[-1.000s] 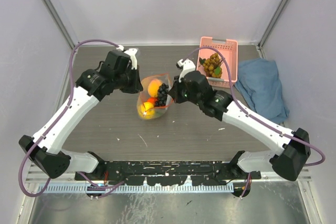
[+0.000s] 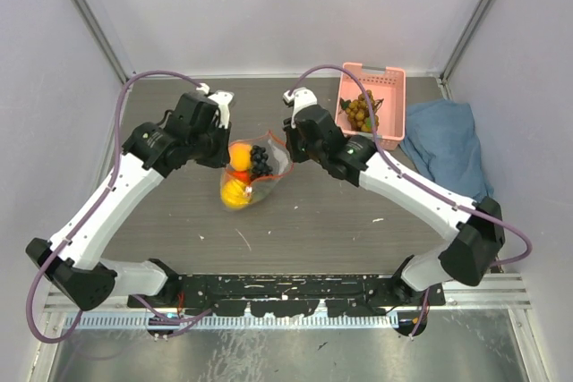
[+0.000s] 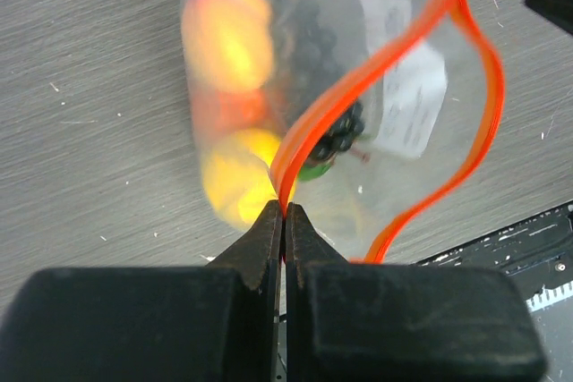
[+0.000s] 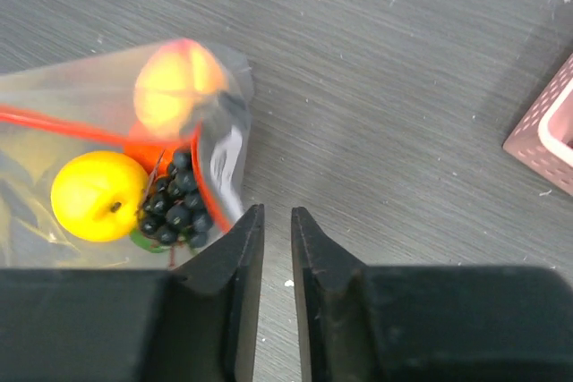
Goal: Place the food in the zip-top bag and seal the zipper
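Note:
The clear zip bag point(image 2: 267, 183) with an orange zipper rim lies mid-table, holding a peach point(image 4: 170, 87), a yellow fruit point(image 4: 94, 194), dark grapes point(image 4: 175, 203) and something orange-red. My left gripper is shut on the bag's orange-edged rim at the left, as its wrist view shows. My right gripper point(image 2: 293, 154) is at the bag's right edge, fingers slightly apart in its wrist view, with nothing clearly between them.
A pink basket point(image 2: 394, 96) with brownish grapes stands at the back right, beside a blue cloth point(image 2: 448, 154). The front and left of the table are clear.
My left gripper has moved left with the bag, which shifted leftward with its contents. My right gripper is slightly further left and back than about a second ago.

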